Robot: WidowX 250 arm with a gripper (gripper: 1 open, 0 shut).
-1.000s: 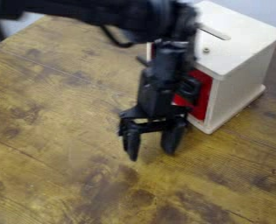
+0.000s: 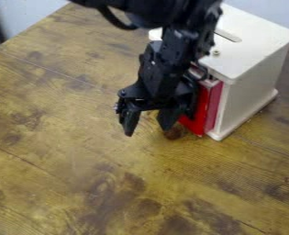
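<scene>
My black gripper (image 2: 150, 119) is open just in front of the white box (image 2: 250, 78), its two fingers pointing down over the wooden floor with no object visible between them. The box's red front panel (image 2: 208, 112) shows to the right of the gripper and is partly hidden behind it. A slot and a screw show on the box's top.
The wooden surface (image 2: 61, 156) is clear to the left and in front. A pale wall stands behind the box at the top right.
Over the last second the gripper moved slightly left and up.
</scene>
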